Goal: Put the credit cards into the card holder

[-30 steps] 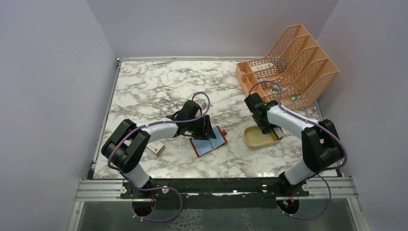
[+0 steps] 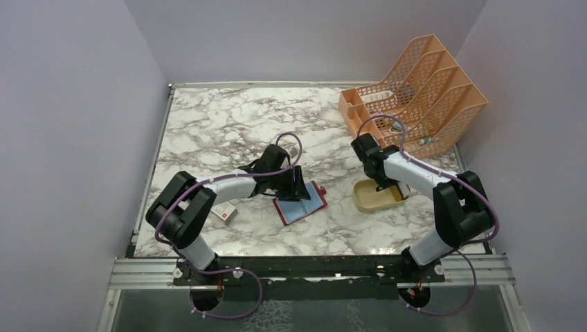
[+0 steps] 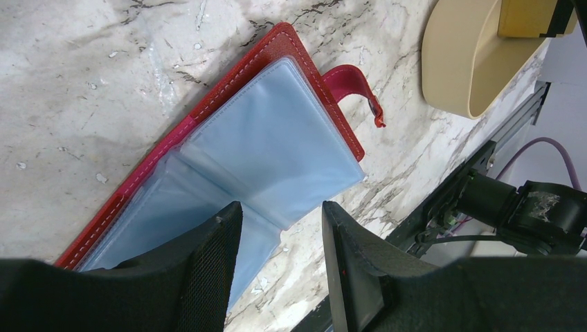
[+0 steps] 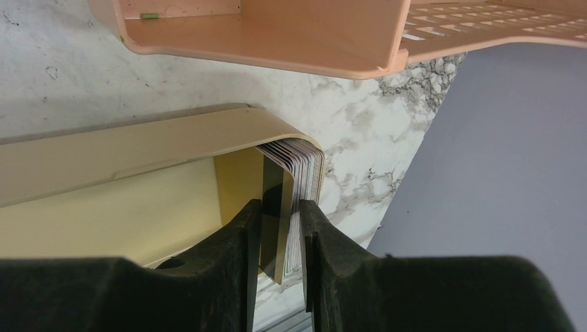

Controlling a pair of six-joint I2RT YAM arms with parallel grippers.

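The red card holder (image 3: 208,104) with clear blue sleeves (image 3: 273,131) lies open on the marble table beneath my left gripper, which is open and empty. At right, a beige tray (image 2: 370,204) holds a stack of cards (image 4: 304,166) on edge at its right end, with a dark-and-gold card (image 4: 273,214) at the front. My right gripper is at that front card, fingers part open on either side of its edge; whether it grips the card I cannot tell.
A peach slotted organiser (image 2: 443,97) stands at the back right, close behind the tray. A small white box (image 2: 223,211) lies left of the holder. The back left of the table is clear.
My right gripper has shifted very slightly at the tray in the top view. The left arm and the card holder have not moved.
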